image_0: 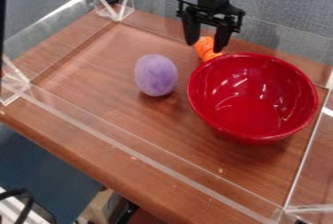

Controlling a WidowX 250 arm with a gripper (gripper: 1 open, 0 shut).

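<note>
My black gripper (204, 35) hangs at the back of the table, above an orange object (207, 49) that is partly hidden behind the red bowl (254, 101). Its fingers point down near the orange object; whether they are apart from it or touching it I cannot tell. A purple egg-shaped object (156, 75) stands left of the bowl.
Clear plastic walls edge the wooden table (92, 121). The bowl takes up much of the right side, while the left and front areas are mostly free.
</note>
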